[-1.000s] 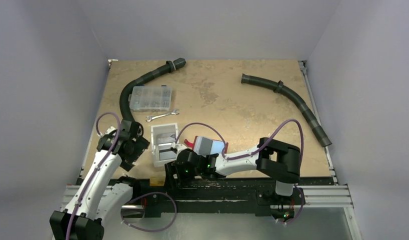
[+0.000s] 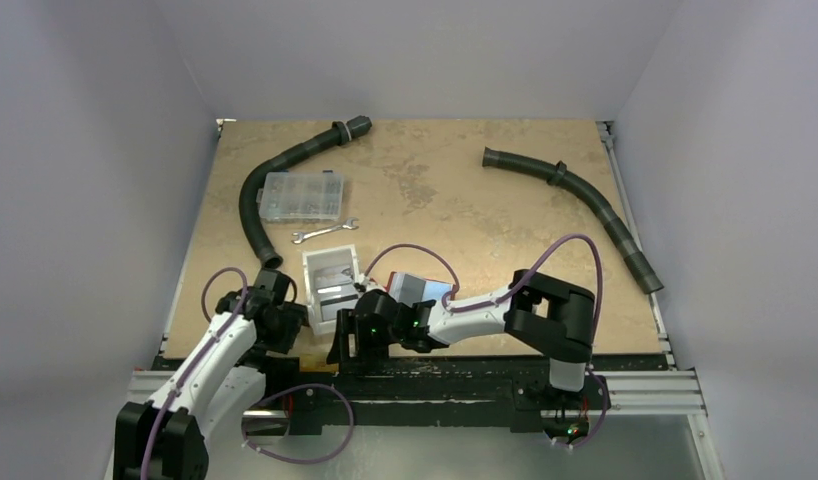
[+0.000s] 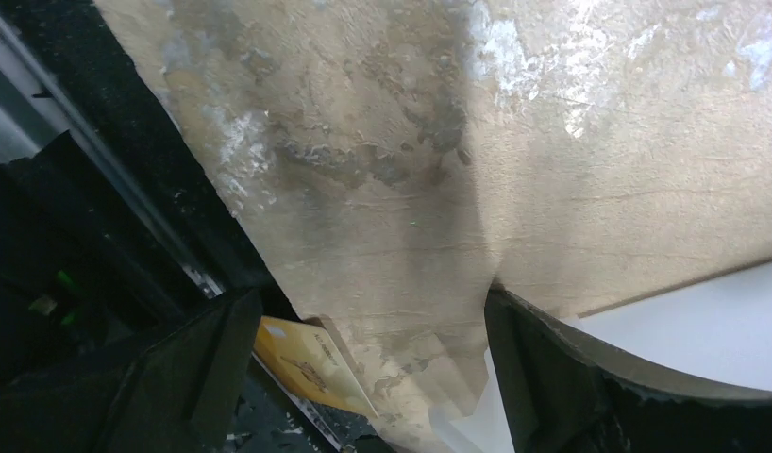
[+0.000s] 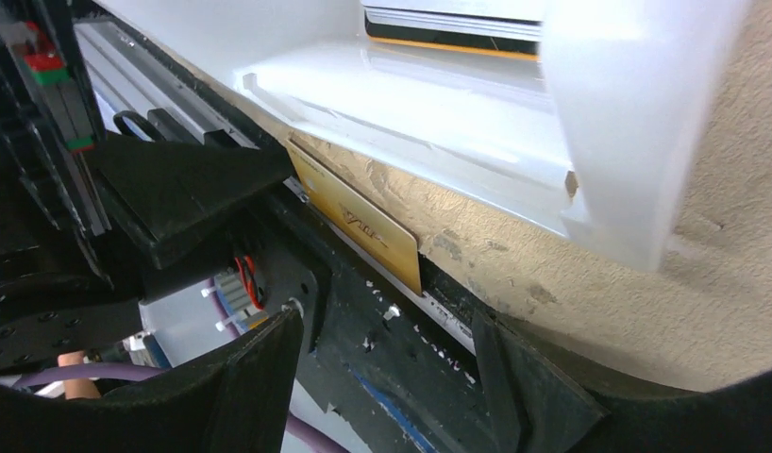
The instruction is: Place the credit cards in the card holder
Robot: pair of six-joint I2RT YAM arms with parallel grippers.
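A yellow card (image 2: 315,366) sits at the table's front edge, tilted partly over it. In the left wrist view the card (image 3: 314,366) shows low between the fingers of my left gripper, which is open. From the right wrist view, a black finger of the left gripper comes up to the far end of the card (image 4: 359,212); I cannot tell whether they touch. My right gripper has a gap between its fingers with nothing in it, and points at the card's near end. More cards (image 4: 458,36) lie stacked in a white box (image 4: 411,156).
The white box (image 2: 310,270) stands just behind the yellow card, between the two grippers. A red-edged item (image 2: 420,288) with a grey-and-blue face lies behind the right arm. Farther back are a wrench (image 2: 325,231) and a clear compartment case (image 2: 302,197). The table's right side has a dark curved hose on it.
My left gripper has come forward and right, toward the yellow card. The right gripper has shifted only slightly. The white box stays in place.
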